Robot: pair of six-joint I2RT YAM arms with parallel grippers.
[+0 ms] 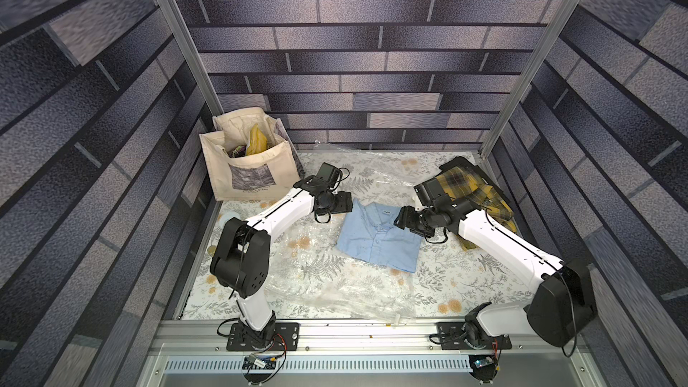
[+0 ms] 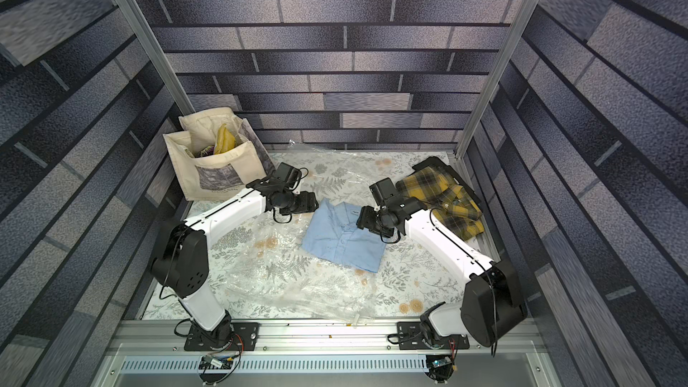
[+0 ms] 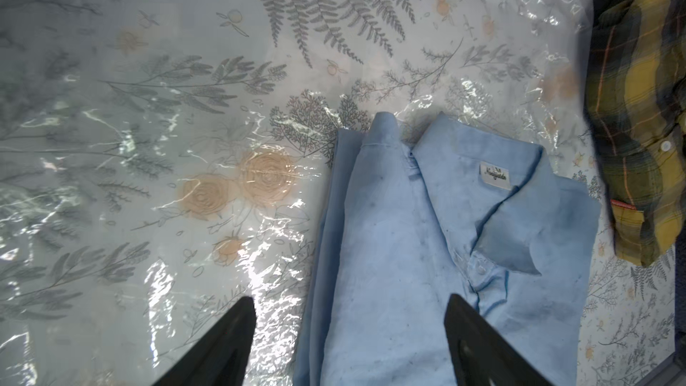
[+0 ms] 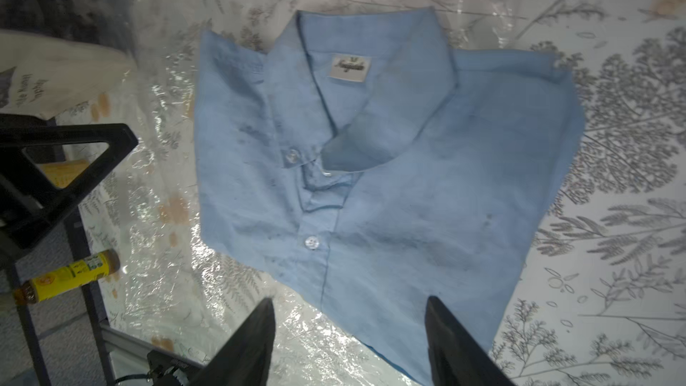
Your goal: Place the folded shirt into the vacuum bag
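Observation:
The folded light-blue shirt [image 1: 378,242] lies collar-up on the table, its collar toward the back wall. The vacuum bag is a sheet of clear, glossy plastic [image 3: 157,278], flat and showing to the left of the shirt and behind it. I cannot tell whether the shirt lies on or inside it. My left gripper [image 1: 349,202] stands open at the shirt's back left corner, with nothing gripped. Over the shirt's right side hangs my right gripper [image 1: 401,218], its fingers [image 4: 250,346] apart above the cloth and nothing held.
A cream tote bag [image 1: 258,172] with yellow things inside stands at the back left. Against the right wall lies a yellow-black plaid shirt [image 1: 476,197] on something black. A round container [image 1: 229,218] sits at the left. The front middle is clear apart from plastic.

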